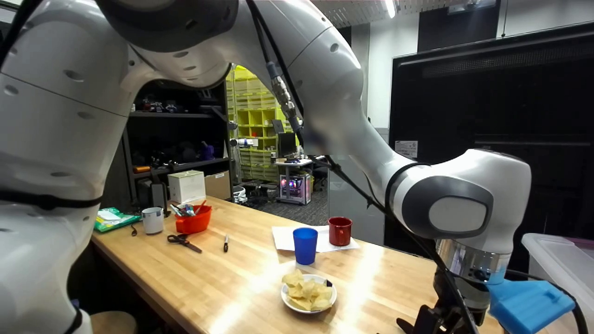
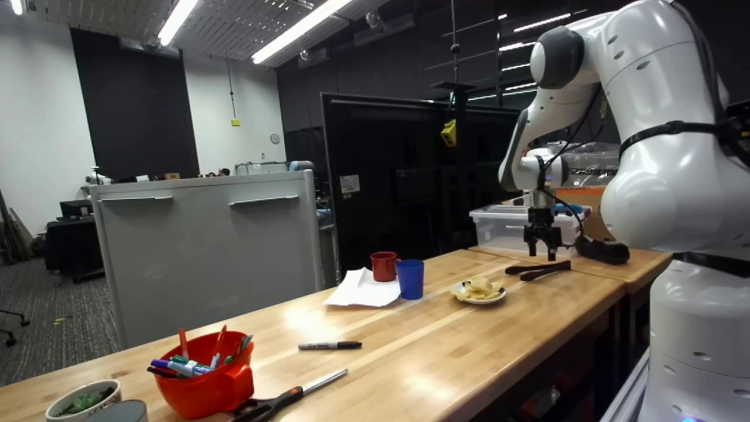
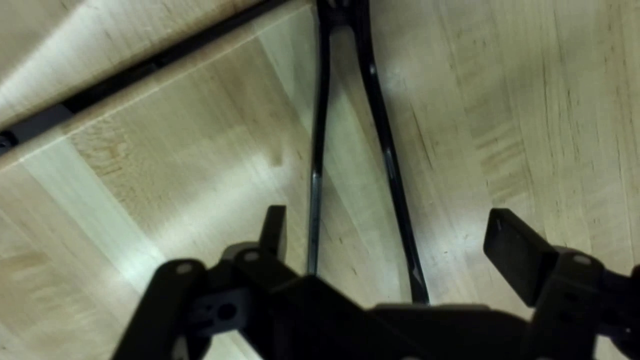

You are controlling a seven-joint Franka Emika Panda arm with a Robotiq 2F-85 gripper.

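Observation:
Black tongs (image 2: 538,270) lie on the wooden table, past the plate of chips. My gripper (image 2: 542,253) points down just above them, open. In the wrist view, the two thin arms of the tongs (image 3: 388,159) run down between the widely parted fingertips of my gripper. Their joined end is at the top of that view, while the gripper body hides their lower ends. I see no contact between fingers and tongs. In exterior view 1 the lower part of the gripper is cut off by the bottom edge.
A plate of chips (image 1: 307,295), a blue cup (image 1: 305,246) and a red mug (image 1: 339,231) on white paper stand nearby. Farther off are a red pen container (image 2: 204,387), scissors (image 2: 281,401) and a marker (image 2: 330,345). A clear bin (image 2: 495,228) sits behind my gripper.

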